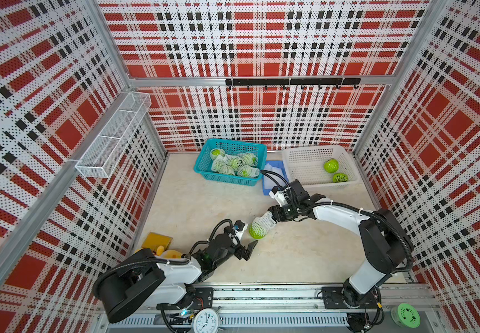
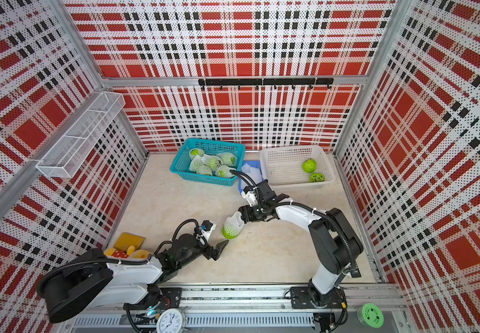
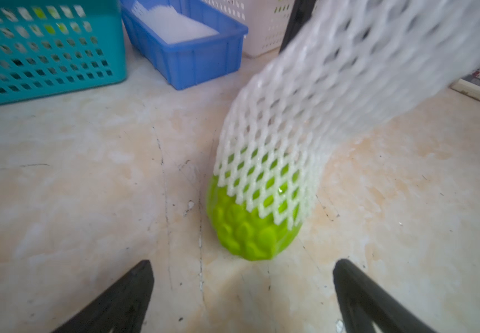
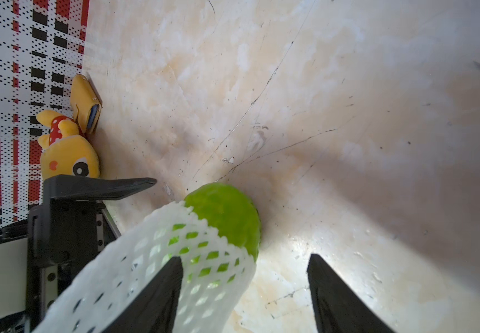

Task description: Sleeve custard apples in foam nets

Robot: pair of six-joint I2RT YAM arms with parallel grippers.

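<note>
A bright green custard apple [image 3: 251,227] has its upper part inside a white foam net [image 3: 284,133], while its lower end is bare. In the left wrist view the net stretches up to the upper right, its far end out of frame. My left gripper stands open, the fruit beyond its empty gap. My right gripper has its fingers [image 4: 165,291] apart. In the right wrist view the net [image 4: 168,266] runs along the left finger, and bare table shows in much of the gap. Whether the fruit touches the table is hard to tell.
Behind stand a teal basket [image 1: 200,169] of netted fruit, a blue bin [image 3: 206,61] with white nets and a white basket [image 1: 306,180] holding two bare custard apples [image 1: 331,165]. A yellow toy [image 4: 70,155] lies at the left. Open table surrounds the grippers.
</note>
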